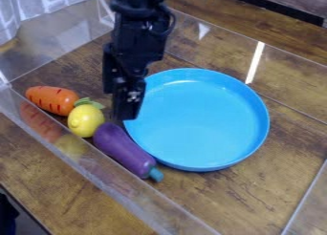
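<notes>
My black gripper [126, 96] is open, hanging at the upper left edge of the blue plate [205, 129], above and just behind a yellow lemon [86, 119]. An orange toy carrot [52, 99] lies left of the lemon. A purple toy eggplant [122, 151] with a teal end lies in front of the lemon, beside the plate. Nothing shows held by the gripper.
A clear low wall [90, 181] runs along the front left, close to the vegetables. The wooden surface [255, 191] is bare right of and in front of the plate.
</notes>
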